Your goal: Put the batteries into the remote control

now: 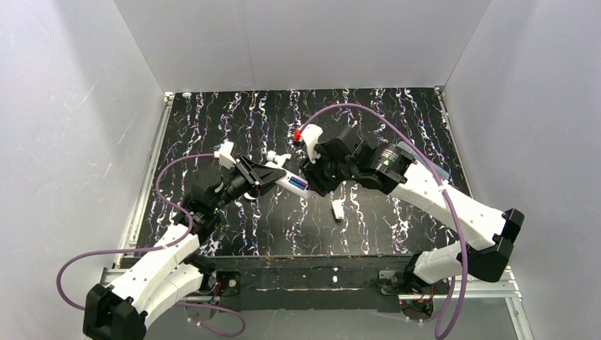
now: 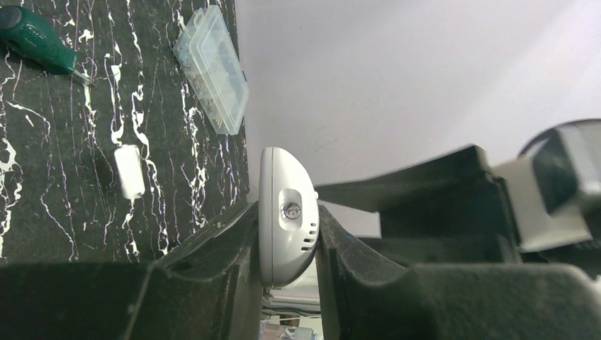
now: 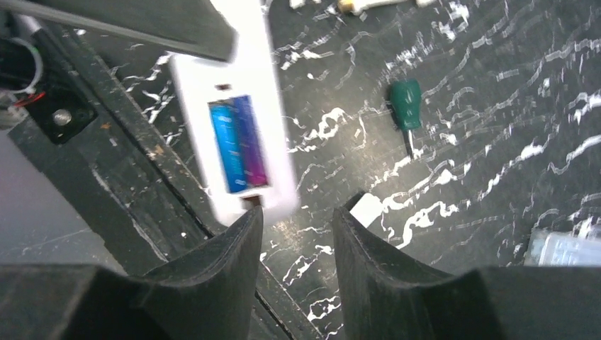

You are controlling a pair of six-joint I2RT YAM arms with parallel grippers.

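Note:
The white remote (image 1: pixel 290 180) is held in my left gripper (image 1: pixel 269 177), shut on it; in the left wrist view its end (image 2: pixel 287 212) rises between the fingers. In the right wrist view its open compartment holds a blue battery (image 3: pixel 227 145) and a purple battery (image 3: pixel 249 142), somewhat blurred. My right gripper is part open beside the remote, with nothing seen between its fingertips. A small white piece (image 1: pixel 337 209), likely the cover, lies on the table (image 1: pixel 375 234).
A green screwdriver (image 3: pixel 405 106) and a clear plastic case (image 2: pixel 209 67) lie on the right of the table. Pale items (image 1: pixel 280 156) lie behind the remote. The front middle of the table is clear.

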